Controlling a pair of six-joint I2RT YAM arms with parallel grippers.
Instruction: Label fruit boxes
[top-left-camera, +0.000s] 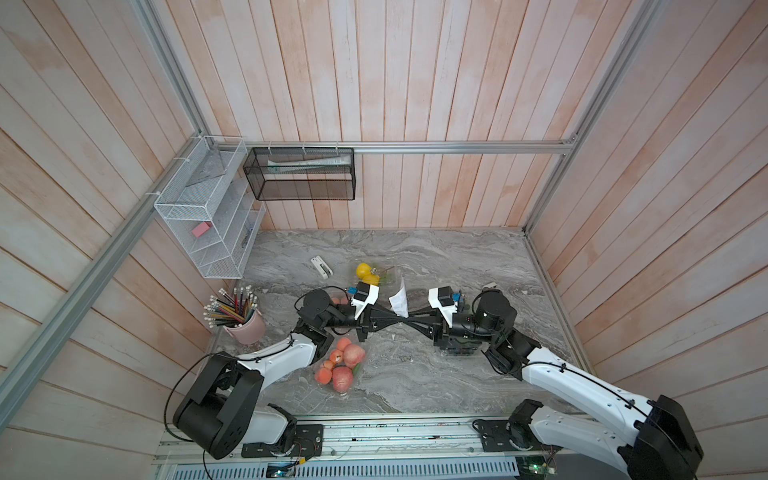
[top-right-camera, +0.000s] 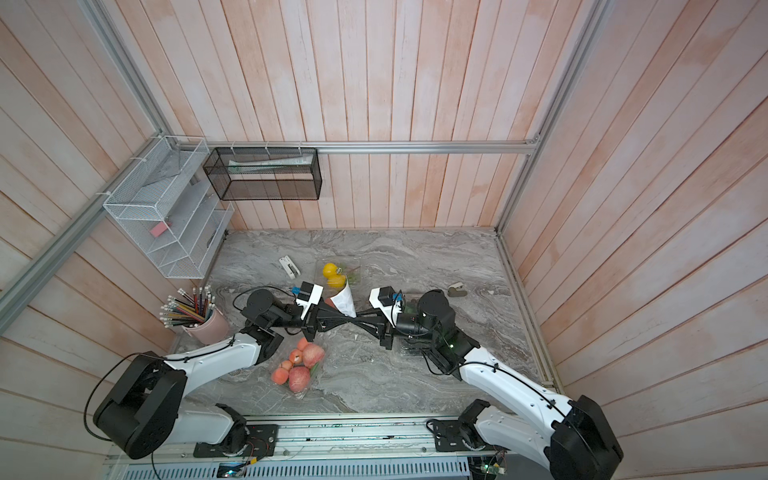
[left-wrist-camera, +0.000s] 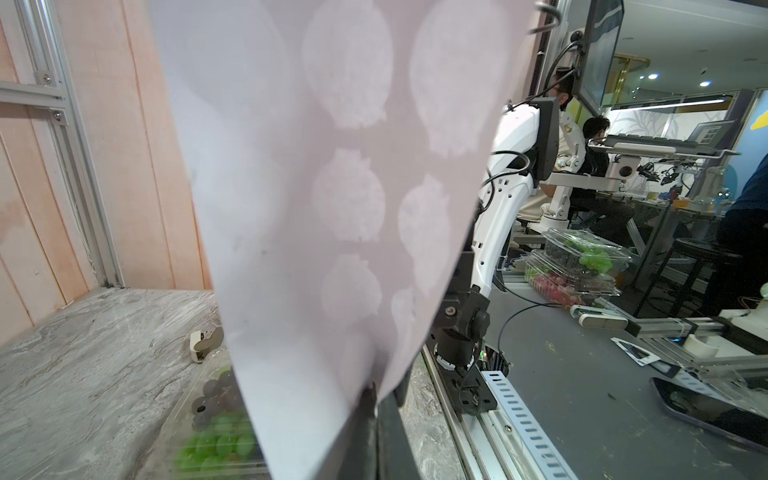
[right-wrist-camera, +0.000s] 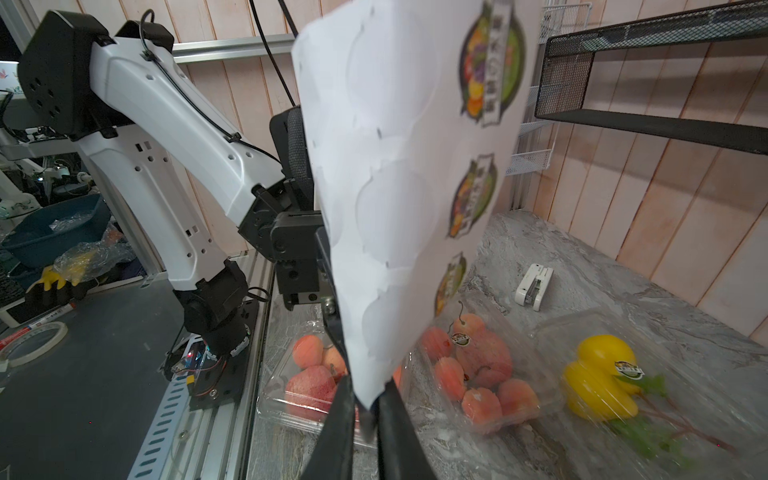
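Note:
A white sheet of round fruit labels (top-left-camera: 398, 299) stands upright where the two grippers meet above the table. Its lower corner is pinched in my left gripper, which is shut on it. From the other side my right gripper reaches the same corner, its fingers parted around it. Colourful labels line one edge of the sheet's face in the right wrist view; other spots look blank. One clear box of peaches (right-wrist-camera: 482, 369) and the box of yellow fruit (right-wrist-camera: 606, 380) each show a label. Another peach box (right-wrist-camera: 310, 376) lies nearer, partly behind the sheet.
A clear grape box (left-wrist-camera: 212, 428) sits under the right arm. At the back left lie a white stapler-like tool (top-left-camera: 321, 266) and a pink pencil cup (top-left-camera: 245, 328). Wire shelves (top-left-camera: 209, 212) and a black basket (top-left-camera: 300, 173) hang above. Bare table extends behind the right arm.

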